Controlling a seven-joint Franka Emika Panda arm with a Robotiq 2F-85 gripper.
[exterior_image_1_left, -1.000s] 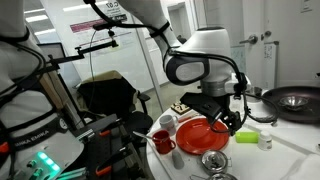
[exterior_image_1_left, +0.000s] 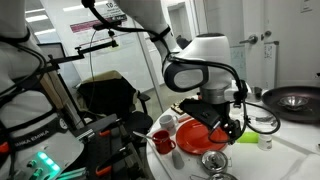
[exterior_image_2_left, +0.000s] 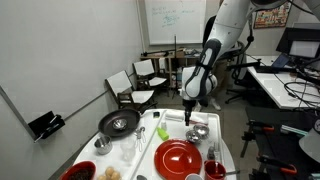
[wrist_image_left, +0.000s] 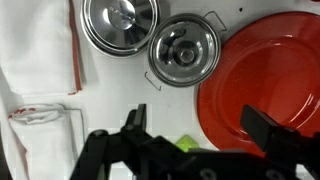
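The tableware is on the white table. My gripper hangs over the table, open, with its two dark fingers apart and nothing held. In exterior view 1 the gripper (exterior_image_1_left: 212, 124) is above the red plate (exterior_image_1_left: 188, 141), hiding part of it. The wrist view has the red plate (wrist_image_left: 270, 75) at right. Left of it lies a round metal item with wire handles (wrist_image_left: 185, 50), beside a shiny steel vessel (wrist_image_left: 120, 20). Something green (wrist_image_left: 187, 143) lies on the table below the gap between the fingers.
A red mug (exterior_image_1_left: 163, 142) and a white cup (exterior_image_1_left: 168, 122) stand near the plate's left side. The dark frying pan (exterior_image_1_left: 292, 98) is at the back right. White cloth (wrist_image_left: 38, 45) lies at the wrist view's left edge, with another folded white cloth (wrist_image_left: 38, 114) below it.
My gripper's dark fingers now appear over the red plate, which was clearer before; the gripper has turned or shifted there. The tableware looks unmoved.
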